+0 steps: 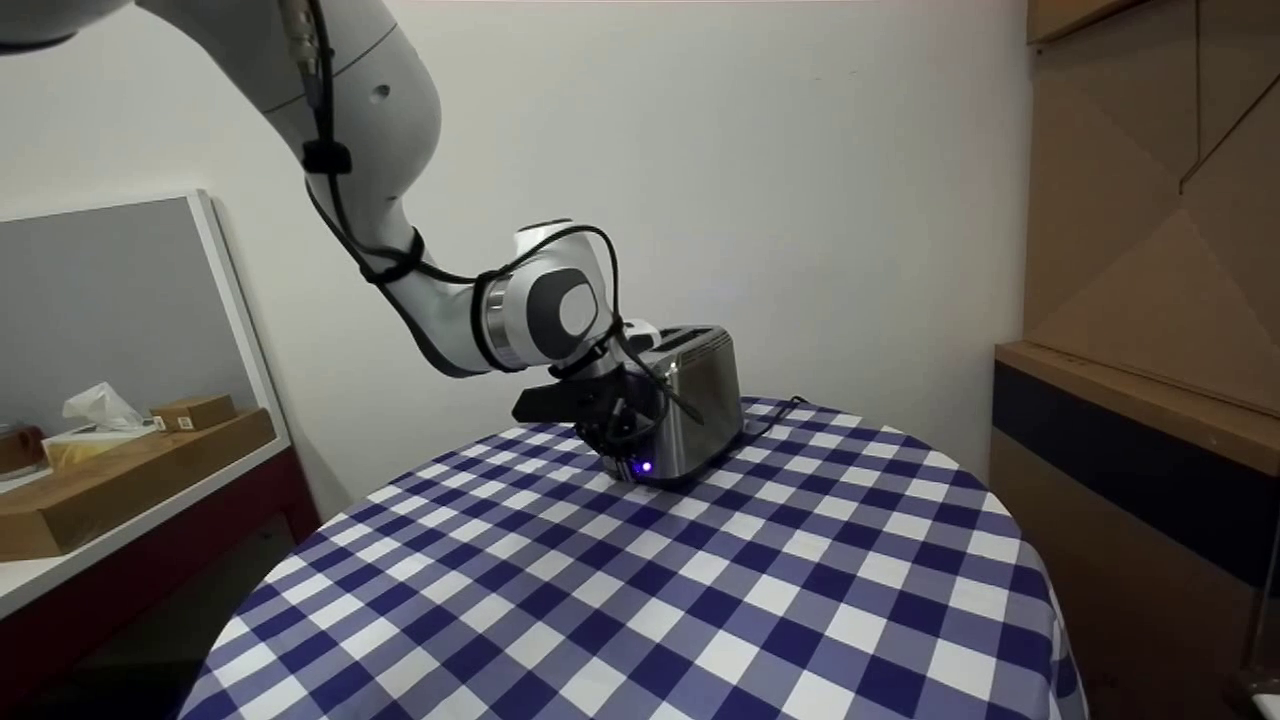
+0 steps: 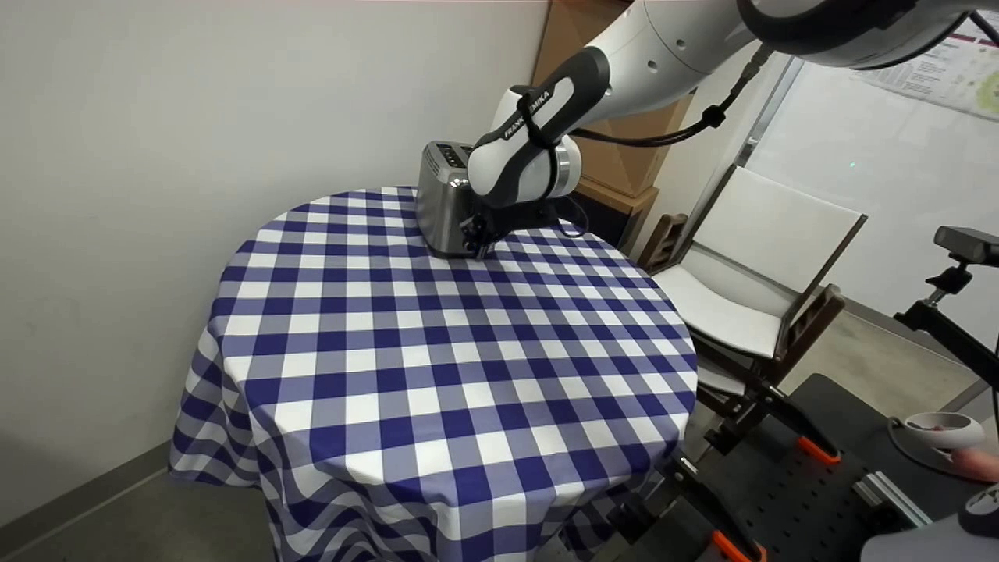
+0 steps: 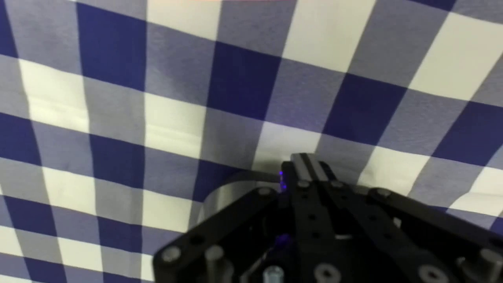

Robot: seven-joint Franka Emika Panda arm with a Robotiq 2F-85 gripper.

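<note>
A silver toaster (image 1: 708,396) stands upright on the checkered table, close to the wall. In exterior view 1 a small blue-violet light (image 1: 647,467) glows low on its front end. My gripper is shut, its two fingertips pressed together with nothing showing between them. It points down right at the toaster's front end; whether it touches the metal I cannot tell. In exterior view 2 the arm partly covers the toaster (image 2: 432,211). Only a rounded edge of the toaster (image 3: 221,198) shows beneath the gripper in the wrist view.
A blue-and-white checkered cloth (image 2: 421,375) covers the round table, and its front part is clear. A dark cord (image 1: 780,414) lies behind the toaster. A chair (image 2: 740,272) stands past the table's side in exterior view 2.
</note>
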